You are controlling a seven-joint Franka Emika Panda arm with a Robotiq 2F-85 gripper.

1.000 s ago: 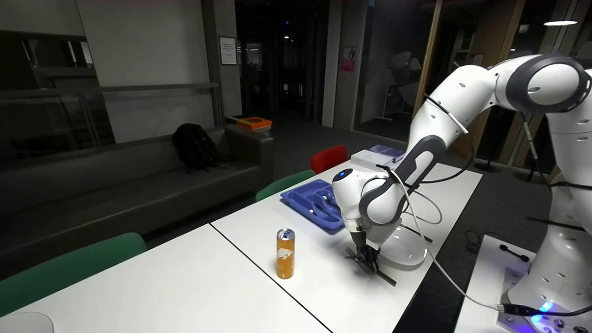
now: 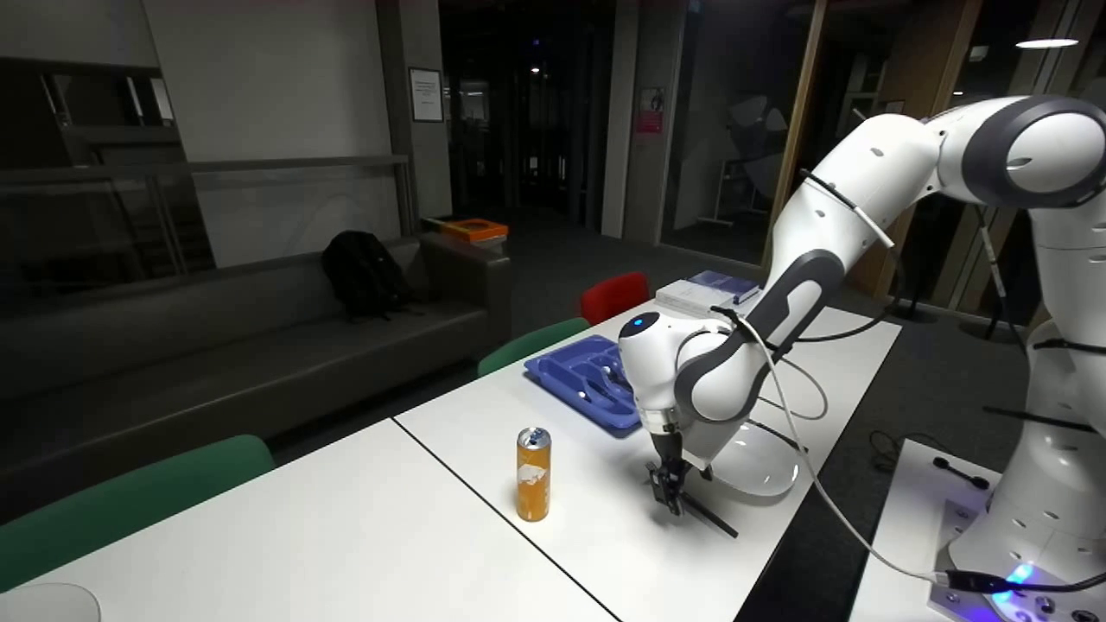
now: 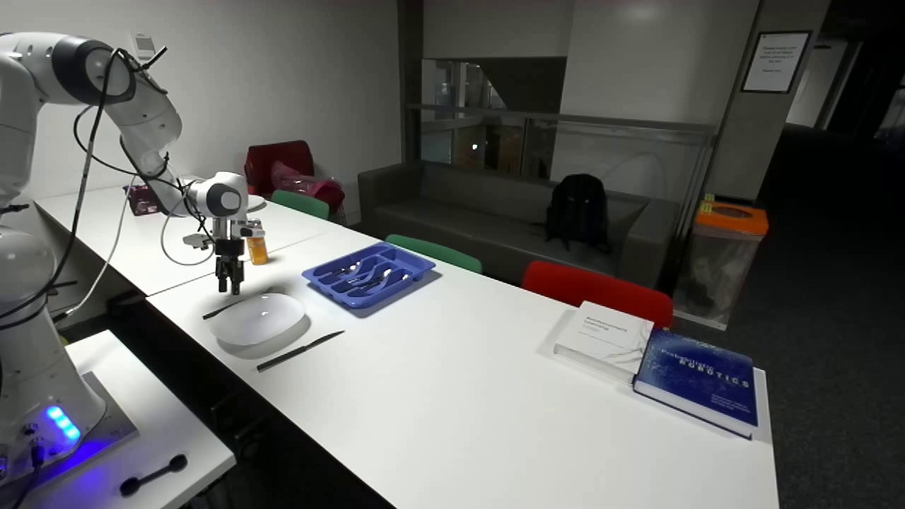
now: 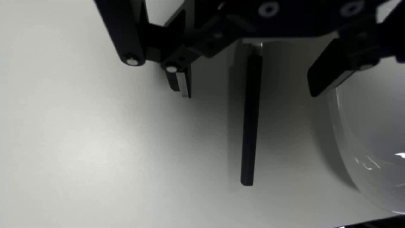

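My gripper is open, its two fingers set wide apart with nothing held between them. Below and between them, a utensil with a black handle (image 4: 251, 125) lies on the white table; its metal end is hidden under the gripper in the wrist view. From the side, the gripper (image 2: 671, 499) hangs low over this utensil (image 2: 711, 517). Right beside the utensil is a white plate (image 3: 259, 321), partly seen at the right of the wrist view. A knife with a dark handle (image 3: 298, 350) lies on the plate's other side.
A blue cutlery tray (image 3: 370, 276) holding several utensils sits behind the plate. An orange can (image 2: 533, 477) stands upright on the table. Two books (image 3: 604, 335) lie at the far end. Much of the table between tray and books is clear.
In exterior view 1, my gripper has stayed in about the same place and the arm above it has moved a little to the right. The utensil beneath stays in about the same place.
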